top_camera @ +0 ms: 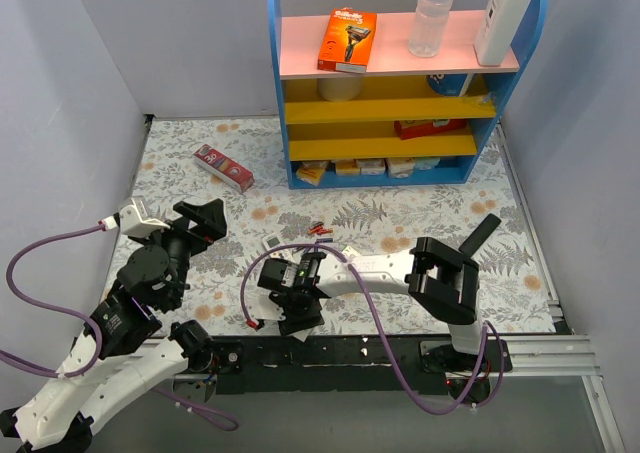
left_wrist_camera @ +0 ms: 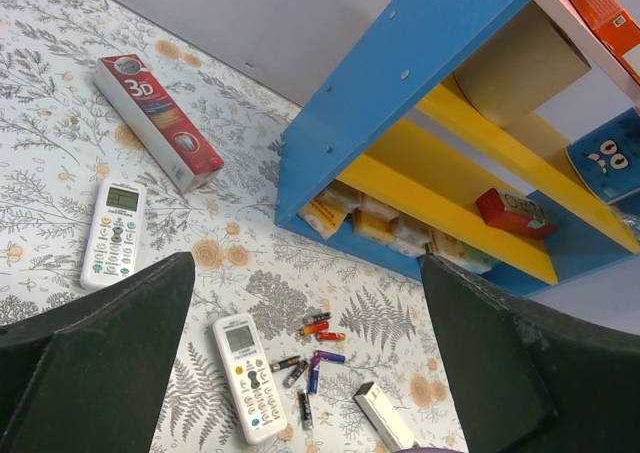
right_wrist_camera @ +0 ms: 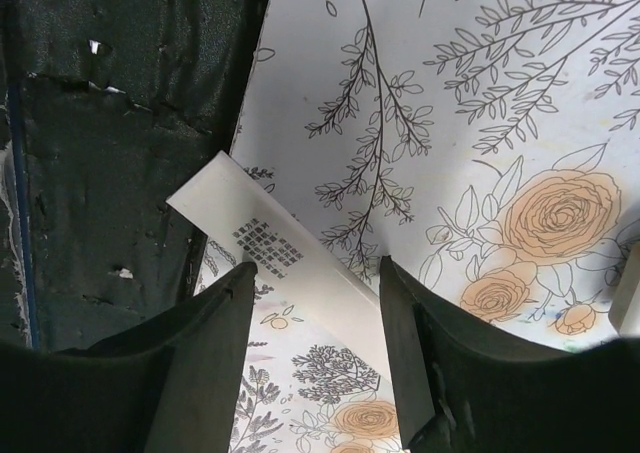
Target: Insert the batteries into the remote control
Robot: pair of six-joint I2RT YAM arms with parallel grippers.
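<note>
In the left wrist view a white remote (left_wrist_camera: 248,378) lies face up beside several loose batteries (left_wrist_camera: 316,328). Another white remote (left_wrist_camera: 115,235) is farther left. A flat white strip with printed text, perhaps a battery cover (right_wrist_camera: 270,243), lies at the table's front edge in the right wrist view. My right gripper is low over it with its fingers part open, and the strip runs slantwise through the gap; contact cannot be made out. Up at the left side, my left gripper (top_camera: 208,225) hangs open and empty.
A white slab with a dark end (left_wrist_camera: 385,416) lies right of the batteries. The red box (top_camera: 224,168) is at the back left, left of the blue shelf (top_camera: 380,178). A black bar (top_camera: 480,235) lies at the right. The dark front rail (right_wrist_camera: 120,153) borders the strip.
</note>
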